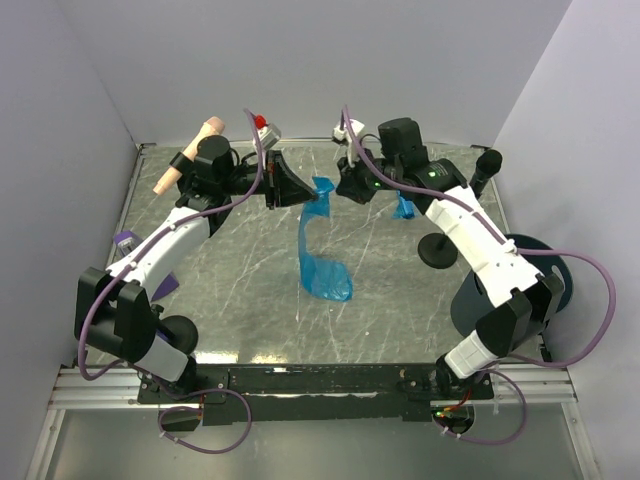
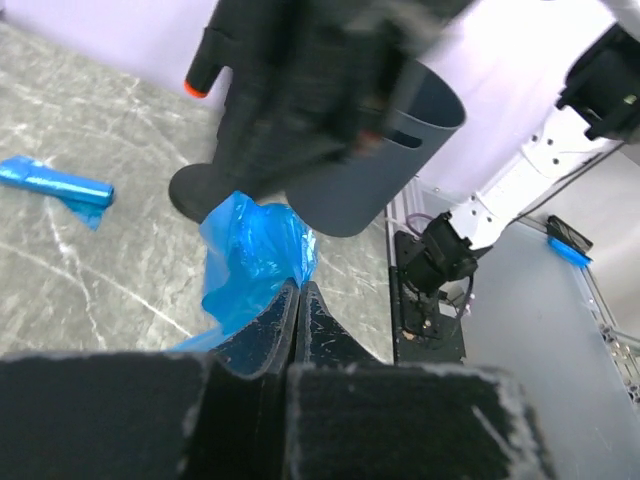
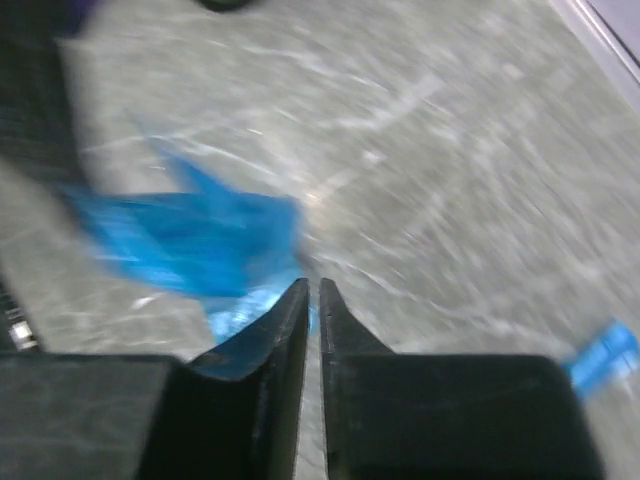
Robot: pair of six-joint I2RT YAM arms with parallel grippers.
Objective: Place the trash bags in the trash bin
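A blue trash bag [image 1: 325,275] hangs from my left gripper [image 1: 314,196], its lower end reaching toward the table. In the left wrist view the bag [image 2: 240,265] is pinched at the fingertips. My right gripper [image 1: 350,188] is just right of the bag's top, apart from it. The right wrist view shows its fingers [image 3: 262,345] narrowly open, with no bag between them and the blurred blue bag [image 3: 200,240] beyond. A second rolled blue bag [image 1: 404,207] lies on the table behind the right arm. The dark trash bin [image 1: 475,305] stands at the right, partly covered by that arm.
A black stand [image 1: 438,250] rises near the right side of the table. At the left are a beige cylinder [image 1: 190,155] and a purple object [image 1: 127,242]. The front middle of the table [image 1: 260,300] is clear.
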